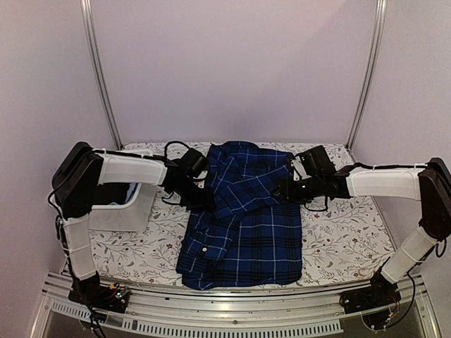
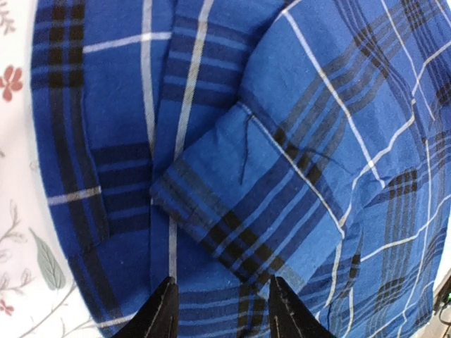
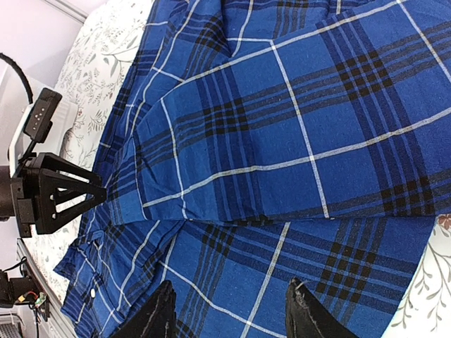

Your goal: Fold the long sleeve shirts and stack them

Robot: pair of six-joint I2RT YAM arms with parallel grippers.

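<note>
A navy plaid shirt (image 1: 261,250) lies spread on the patterned table, its upper part bunched, with a folded band of cloth running diagonally across it. My left gripper (image 1: 204,198) is over the shirt's left side; in the left wrist view its fingers are apart above a folded cloth end (image 2: 239,190), holding nothing visible. My right gripper (image 1: 285,189) hovers over the right end of the diagonal band (image 3: 296,120), open, with cloth visible beneath and between its fingertips.
A white bin (image 1: 134,218) with dark cloth inside stands at the left, behind the left arm. Bare patterned table (image 1: 345,239) shows at the right of the shirt and at the front left. Walls enclose the back and sides.
</note>
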